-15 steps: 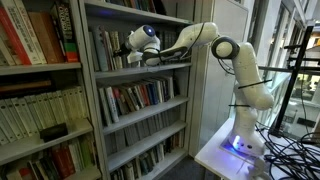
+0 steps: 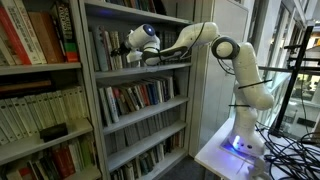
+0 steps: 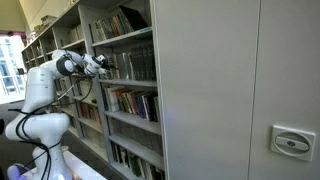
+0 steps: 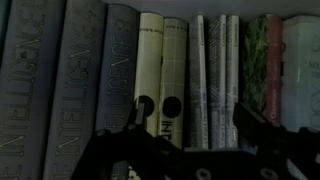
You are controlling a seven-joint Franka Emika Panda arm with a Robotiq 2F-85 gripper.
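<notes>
In the wrist view my gripper is open in front of a row of upright books, with nothing between its fingers. Two pale yellow books (image 4: pixel 162 75) and a few thin grey-white volumes (image 4: pixel 215 80) stand behind the gap. Thick dark books (image 4: pixel 75 85) with large lettering fill the left side. A red-and-green spine (image 4: pixel 262 65) is toward the right. From outside, the gripper (image 2: pixel 124 50) reaches toward an upper shelf of the bookcase; its tips are too small there to judge contact with the books.
Lower shelves hold more books (image 2: pixel 140 97), with the shelf boards (image 2: pixel 135 118) between them. A neighbouring bookcase stands left, its upright panel (image 2: pixel 90 80) close by. The white table (image 2: pixel 222 158) under the arm's base looks mostly bare. Cables (image 2: pixel 290 155) lie at right.
</notes>
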